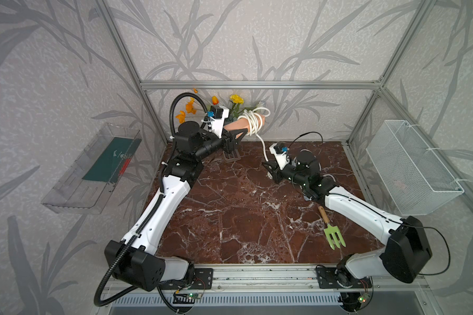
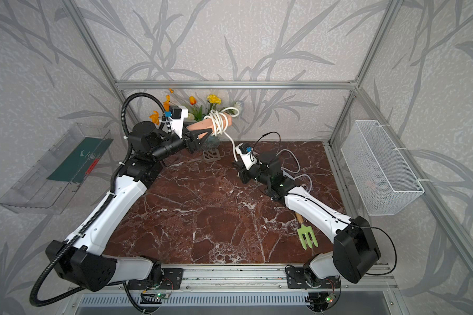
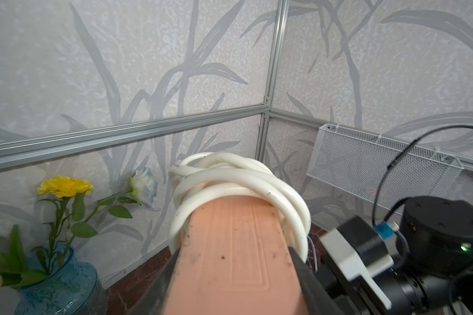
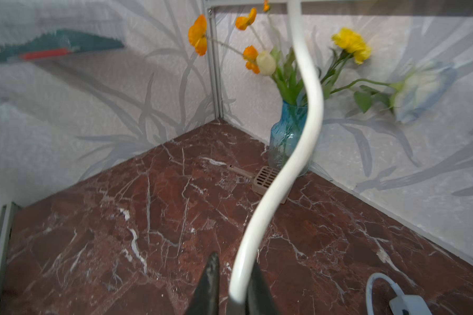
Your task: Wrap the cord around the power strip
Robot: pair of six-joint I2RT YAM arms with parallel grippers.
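A pink power strip (image 3: 234, 262) is held up by my left gripper (image 1: 235, 137), shut on it, with loops of white cord (image 3: 236, 183) wound around its far part. A free length of the cord (image 4: 310, 120) hangs from the wrapped strip down to my right gripper (image 2: 238, 166), lower and to the right, where it runs between or over the fingertips. Whether those fingers are closed on it I cannot tell; they are blurred in the right wrist view.
A grey strip with cable (image 4: 407, 304) lies at the back right. A vase of flowers (image 4: 289, 131) and a slotted scoop (image 4: 265, 178) stand or lie at the back. A garden fork (image 1: 333, 233) lies front right. The middle table (image 1: 231, 210) is clear.
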